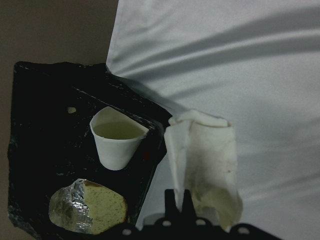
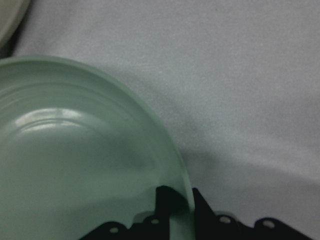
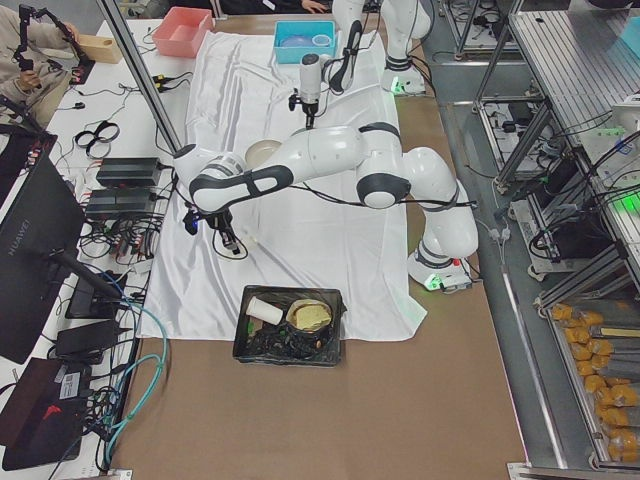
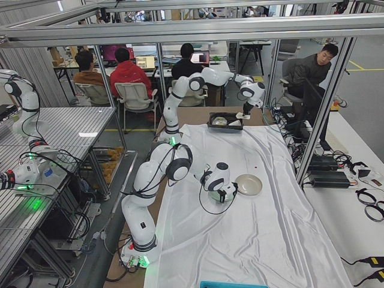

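Observation:
My left gripper holds a crumpled white tissue [image 1: 202,160] over the cloth, beside a black-lined bin [image 1: 45,140] containing a white paper cup [image 1: 115,152] and foil-wrapped food [image 1: 102,210]. My right gripper has its fingertips on either side of the rim of a green plate [image 2: 75,160]. A beige plate [image 4: 248,185] lies beside the green one.
A white cloth [image 3: 340,270] covers the middle of the table, with bare brown board at the near end. A blue basin [image 3: 300,30] and a pink basin [image 3: 183,30] stand at the far end.

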